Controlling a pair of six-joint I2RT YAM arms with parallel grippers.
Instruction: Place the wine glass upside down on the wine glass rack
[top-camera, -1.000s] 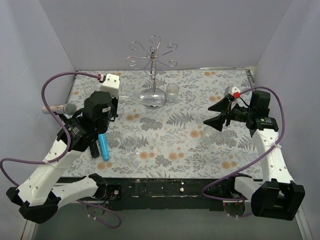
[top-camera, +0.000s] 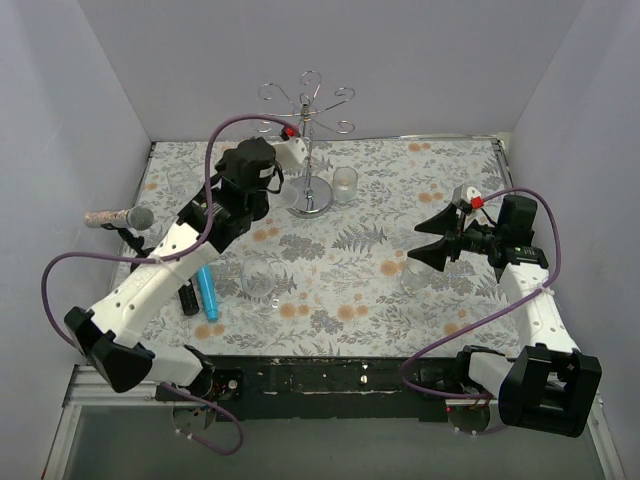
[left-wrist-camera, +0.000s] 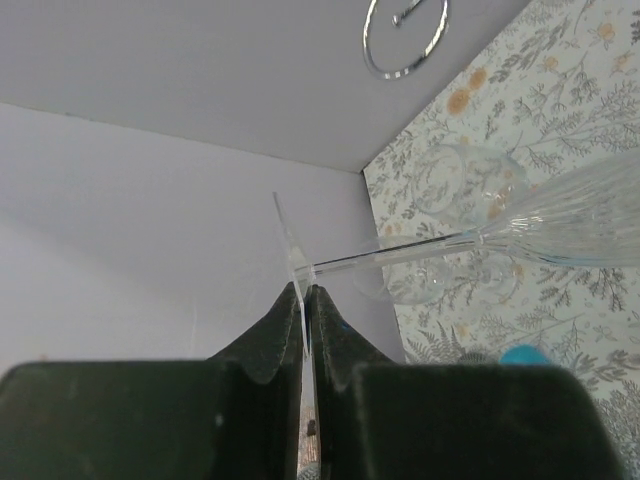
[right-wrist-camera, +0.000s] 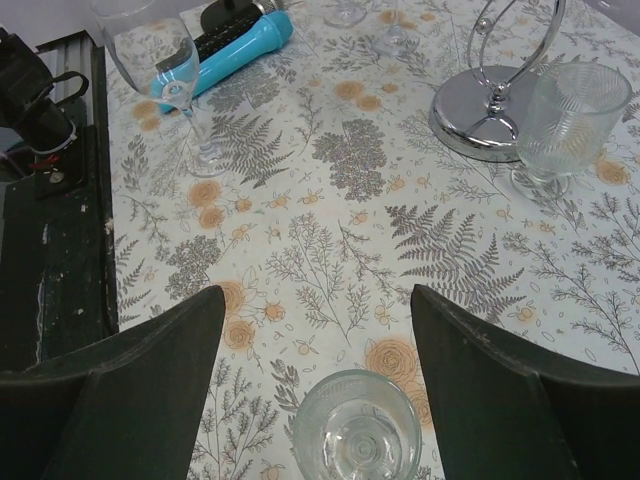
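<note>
My left gripper is shut on the thin foot of a clear wine glass (left-wrist-camera: 575, 215), pinched between its fingertips. In the left wrist view the stem runs right from the foot to the bowl, so the glass lies tilted sideways in the air. From the top, its bowl (top-camera: 284, 194) shows faintly below the left hand, near the rack's round base; the foot is hidden there. The silver wine glass rack (top-camera: 306, 120) stands at the back middle with curled wire arms, one loop (left-wrist-camera: 405, 65) visible up close. At the right, my right gripper (top-camera: 420, 240) hangs open and empty.
A short-stemmed glass (top-camera: 345, 182) stands just right of the rack. Another wine glass (top-camera: 257, 278) is at the left front, near a blue microphone (top-camera: 207, 293). A tumbler (right-wrist-camera: 357, 430) stands below the right gripper. The table's middle is clear.
My left arm has moved right and slightly toward the back, bringing the hand close to the rack. The glass's bowl has swung from pointing right to a steeper angle. The right arm shifted slightly.
</note>
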